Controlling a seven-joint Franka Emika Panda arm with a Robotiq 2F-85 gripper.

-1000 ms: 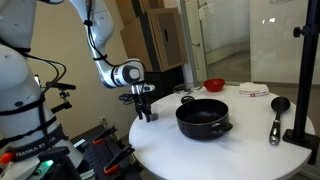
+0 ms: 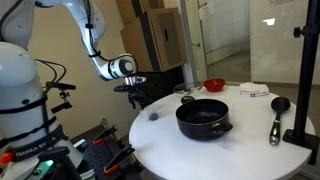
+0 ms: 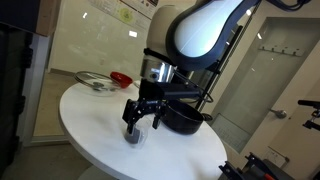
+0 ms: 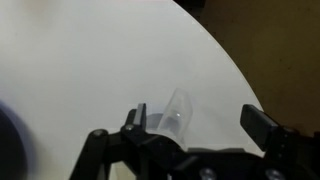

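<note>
A small object, partly clear and partly dark grey, lies on the white round table; its dark part (image 2: 153,117) shows near the table's left edge. In the wrist view its clear part (image 4: 178,112) appears between the open fingers, near the curved table edge. My gripper (image 2: 137,98) hangs above the table, a little to the left of the object and apart from it. Nothing is held: the left finger (image 4: 136,120) and right finger (image 4: 258,124) stand wide apart. From the other side, the object (image 3: 133,133) sits on the tabletop below the gripper (image 3: 140,112).
A large black pot (image 2: 203,122) stands mid-table, right of the gripper. Behind it are a red bowl (image 2: 214,85), a glass lid (image 3: 97,80) and a white cloth (image 2: 254,90). A black ladle (image 2: 280,115) lies by a black post (image 2: 303,90). The front tabletop is clear.
My gripper has risen away from the tabletop and shifted slightly left. The small object and the pot stay where they were.
</note>
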